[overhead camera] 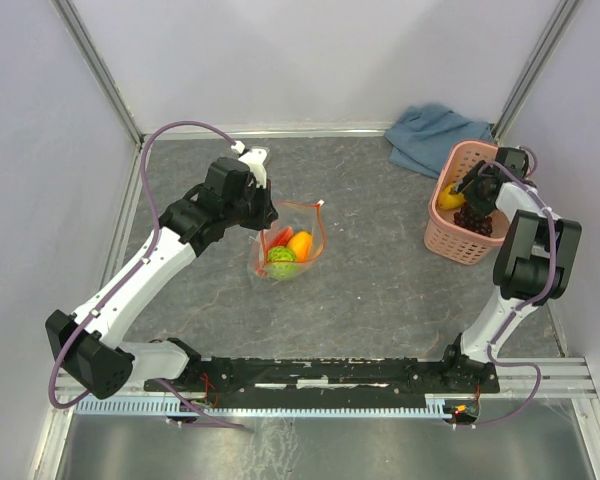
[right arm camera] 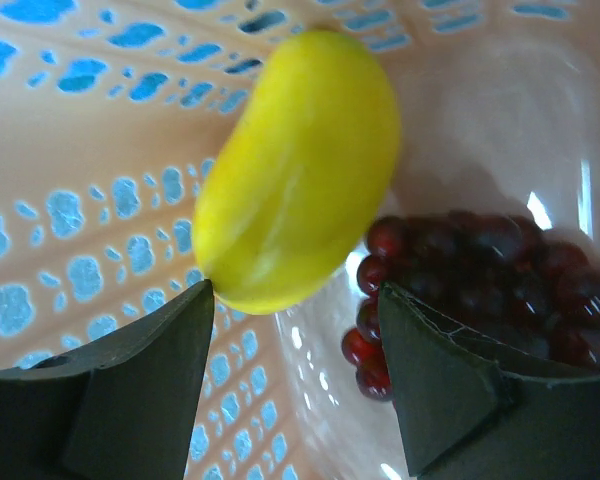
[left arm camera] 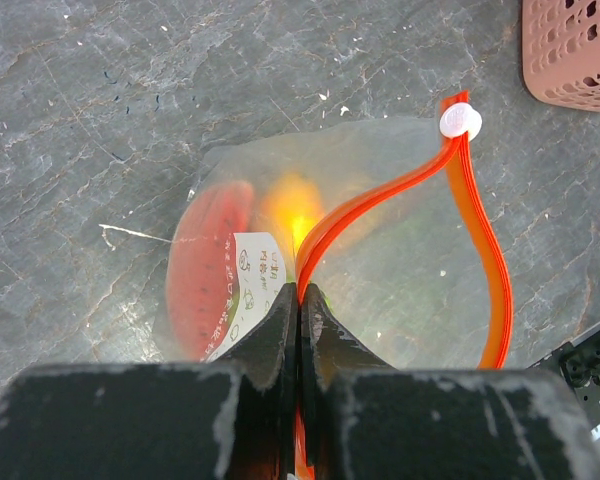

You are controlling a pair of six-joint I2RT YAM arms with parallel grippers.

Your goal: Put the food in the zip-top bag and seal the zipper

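The zip top bag (overhead camera: 290,265) with orange zipper holds a green fruit (overhead camera: 281,262), an orange one (overhead camera: 300,243) and a red one (left arm camera: 205,260). My left gripper is shut on the bag's zipper edge. In the pink basket (overhead camera: 455,242) at the right, a yellow fruit (right arm camera: 300,170) leans by the perforated wall above dark grapes (right arm camera: 495,280). My right gripper is open inside the basket, its fingers just short of the yellow fruit's lower end.
A blue cloth (overhead camera: 435,140) lies behind the basket. The grey floor (overhead camera: 370,310) between bag and basket is clear.
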